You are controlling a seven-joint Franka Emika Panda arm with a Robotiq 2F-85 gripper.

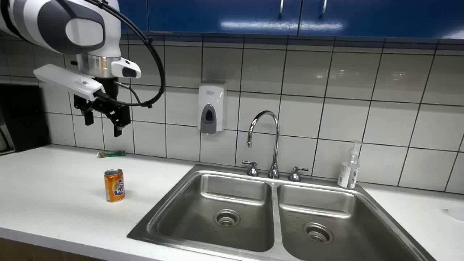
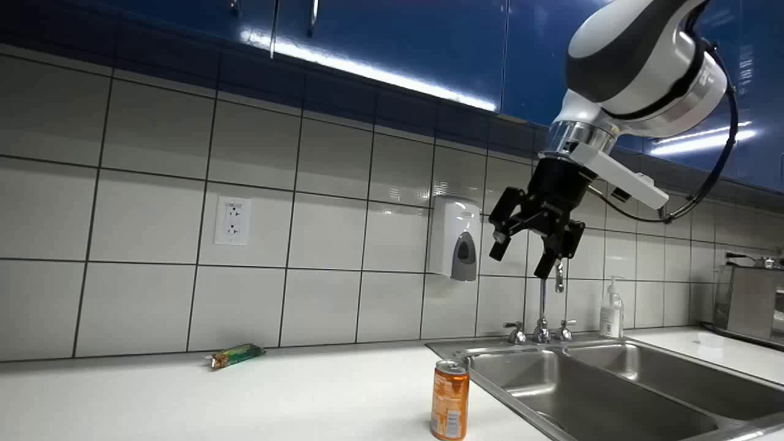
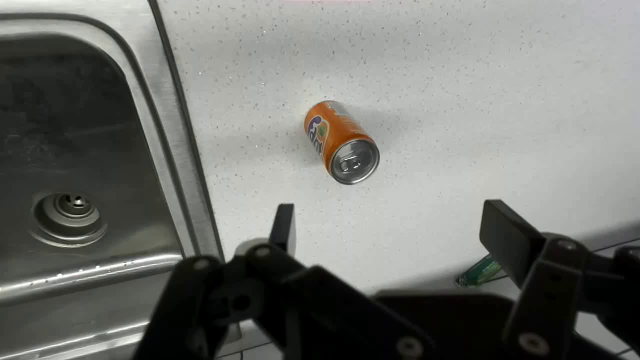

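Observation:
An orange Fanta can stands upright on the white counter, left of the sink in exterior view 1. In exterior view 2 the same can is at the bottom, near the sink's corner. High above the counter, my gripper hangs open, with nothing between its fingers. The wrist view shows the can ahead of the fingertips and apart from them. Close to the backsplash lies a green wrapped packet, partly covered by one finger in the wrist view.
A double steel sink takes up the middle of the counter, with a curved faucet behind it. A pump bottle stands at its back right corner. A soap dispenser hangs on the tiles. Bare counter surrounds the can.

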